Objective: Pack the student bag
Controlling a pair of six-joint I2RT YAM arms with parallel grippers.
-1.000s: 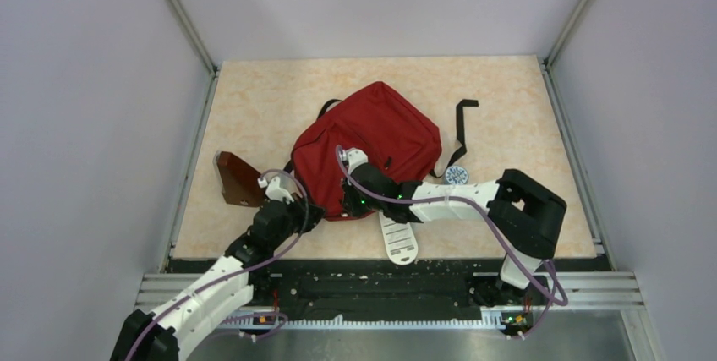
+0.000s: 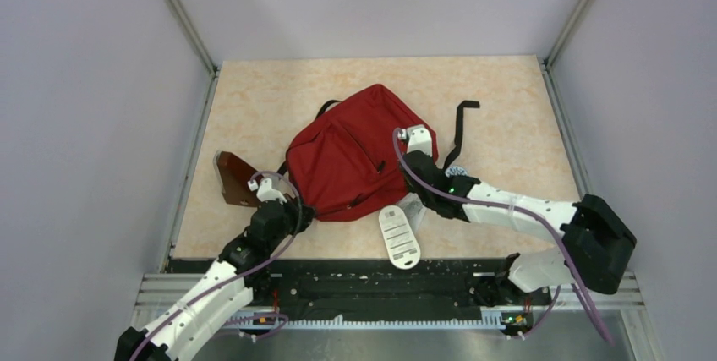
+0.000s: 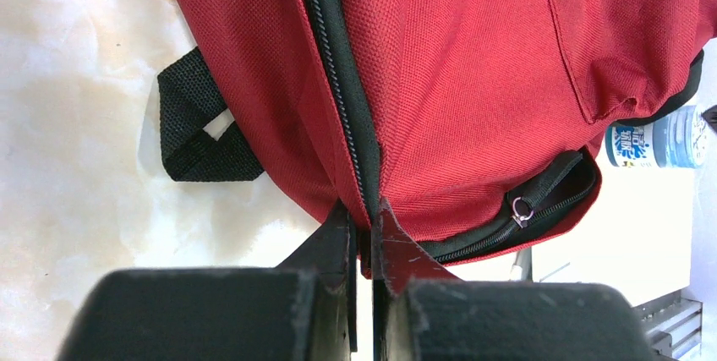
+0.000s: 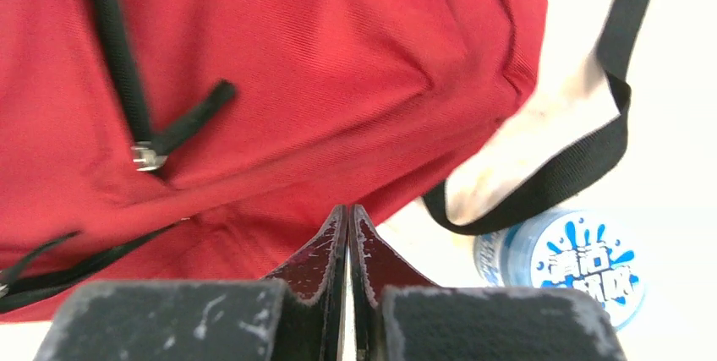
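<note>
The red bag (image 2: 347,150) lies flat across the middle of the table. At its front left corner, my left gripper is shut on the bag's edge, where the black zipper tape (image 3: 342,82) runs down between the fingers. A smaller front zipper (image 3: 541,200) with a metal ring pull gapes slightly. Over the bag's right side, my right gripper is shut, with nothing showing between its fingertips. A zipper pull (image 4: 152,155) lies to its left, apart from it. A blue-and-white round tub (image 4: 583,264) sits just right of the bag.
In the top view, a brown wedge-shaped item (image 2: 238,182) stands left of the bag. A long white card (image 2: 398,238) lies at the front edge. A black strap (image 2: 459,128) trails off the bag's right side. The table's back and right are otherwise clear.
My right gripper has travelled right across the bag, from near its front pocket to its right side. The left gripper has shifted slightly left, drawing the bag's corner with it.
</note>
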